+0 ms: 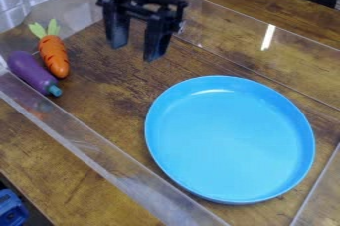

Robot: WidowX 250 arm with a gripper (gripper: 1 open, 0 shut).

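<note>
My gripper hangs over the back middle of the wooden table, dark and somewhat blurred; it is open. A large blue plate fills the front right. At the left lie an orange toy carrot and, beside it, a purple toy eggplant, both apart from the gripper.
Clear plastic walls run along the left side of the table area. A small blue object shows at the lower left corner. Bare wood lies between the vegetables and the plate.
</note>
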